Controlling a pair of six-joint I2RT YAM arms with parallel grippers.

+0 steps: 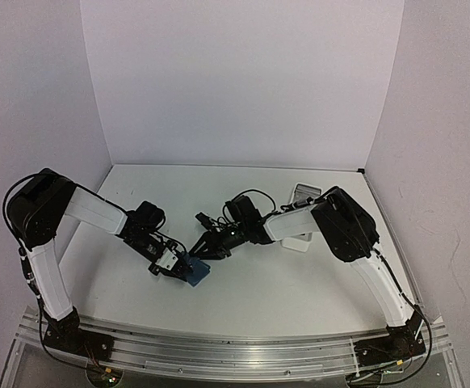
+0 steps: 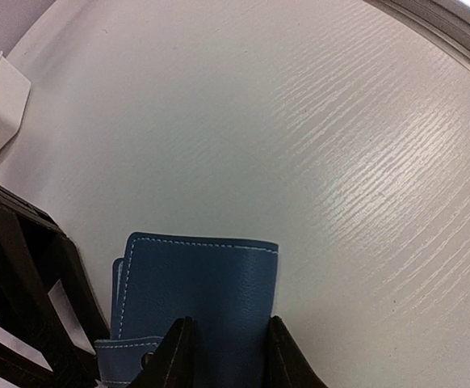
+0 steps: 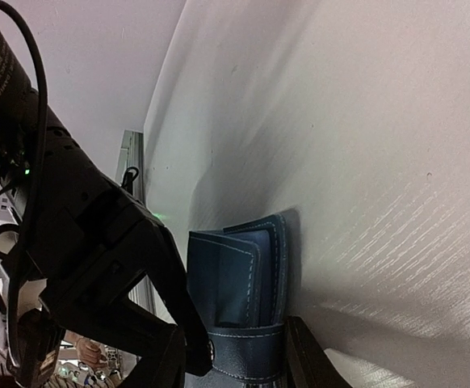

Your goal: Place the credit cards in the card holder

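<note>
The dark blue card holder [image 1: 199, 273], with pale stitching, is low over the table left of centre. My left gripper is shut on the holder, whose blue leather [image 2: 203, 283] shows between its fingers. A strap with a snap [image 2: 148, 358] crosses the holder's lower left. My right gripper stands part open around the strapped end; the strap [image 3: 247, 356] lies between its spread fingers. The holder's folded flaps [image 3: 255, 250] rise above the strap. I cannot make out any credit card in these views.
A white container [image 1: 297, 242] stands at the right, partly hidden under my right arm. A white box corner [image 2: 1, 101] shows in the left wrist view. The front and centre of the table [image 1: 259, 299] are clear.
</note>
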